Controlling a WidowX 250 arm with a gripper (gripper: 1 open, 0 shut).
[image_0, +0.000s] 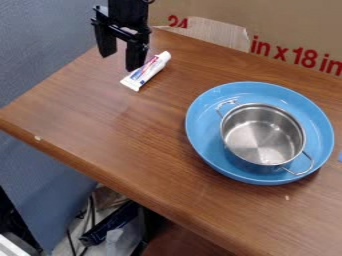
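Note:
My black gripper (120, 52) hangs at the top left, open, with its fingers spread above the table near the back left. A white tube (146, 71) with a blue and red label lies on the wood just right of and below the fingers, with nothing seen between them. A steel pot (261, 135) with side handles sits in a blue plate (206, 118) on the right.
The wooden table (134, 150) is clear in the middle and front left. A cardboard box (281, 30) stands along the back. The table's left edge drops off toward cables and clutter below.

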